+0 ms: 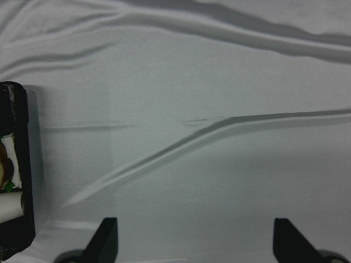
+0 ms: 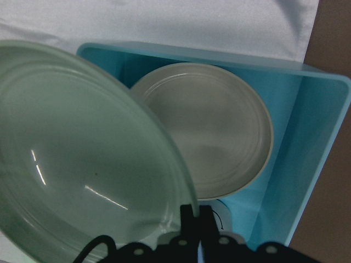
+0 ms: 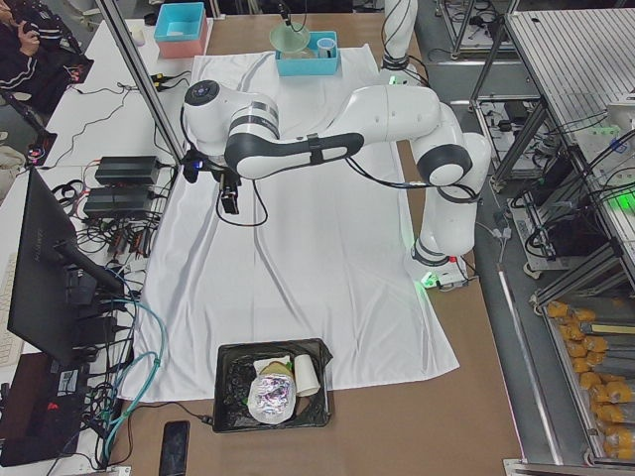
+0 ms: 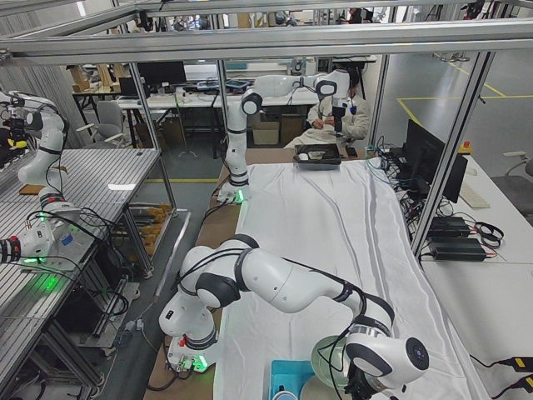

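A pale green plate is tilted at the edge of a blue bin, my right gripper shut on its rim. Inside the bin lie a beige plate and a light cup, partly hidden beneath the gripper in the right wrist view. My left gripper hangs open and empty over the white cloth. At the near end in the camera left view, a black tray holds a foil-covered item, food and a white roll.
The cloth's middle is largely clear. A monitor, power boxes and cables crowd the left side. Metal frame posts border the table, and another metal bench stands to the right.
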